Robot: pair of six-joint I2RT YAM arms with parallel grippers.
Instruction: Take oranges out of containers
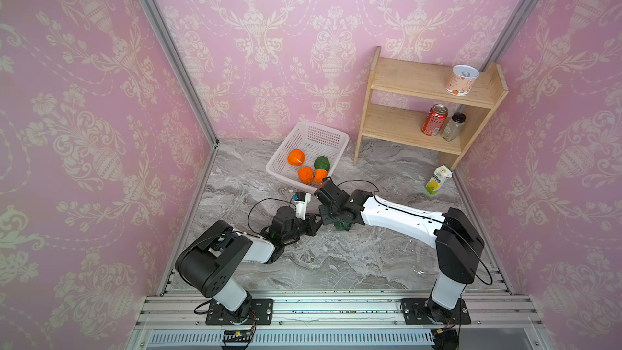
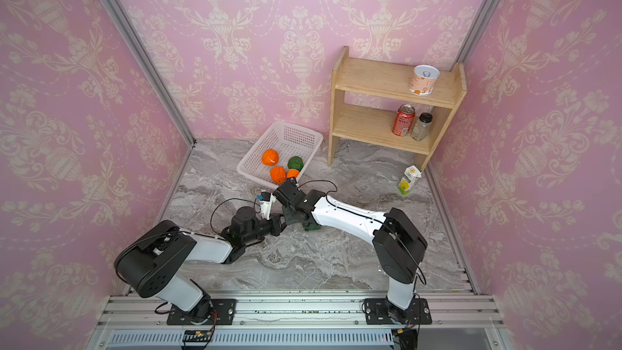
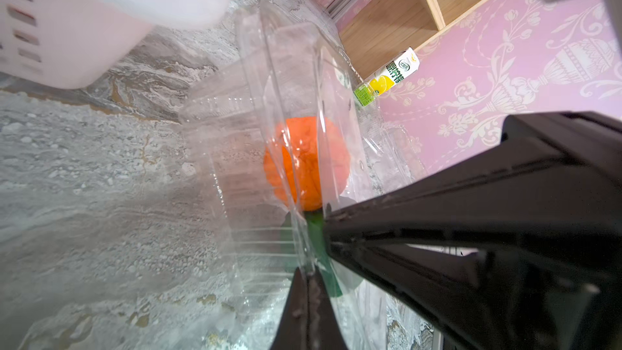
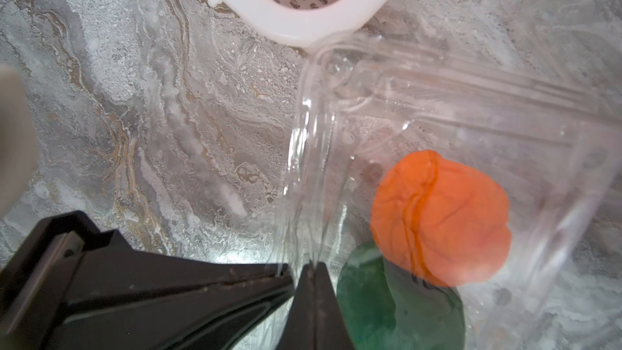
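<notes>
A clear plastic container (image 4: 447, 100) lies on the marble table, with an orange (image 4: 447, 220) and a dark green fruit (image 4: 388, 304) visible through it. From above, the right arm mostly covers it. My left gripper is shut, its tips at the container's near rim. Also shut, my right gripper has its tips along the same side, close to the left gripper's. Whether either pinches the thin plastic edge is hard to tell. More oranges (image 1: 296, 157) and another green fruit (image 1: 322, 162) are in the white perforated basket (image 1: 278, 163).
The basket stands just behind the container. At the right is a wooden shelf (image 1: 401, 131) with a red can (image 1: 434, 120), a glass jar (image 1: 453, 127) and a tin (image 1: 462, 80). A juice carton (image 1: 438, 180) is beside it. The table's front is clear.
</notes>
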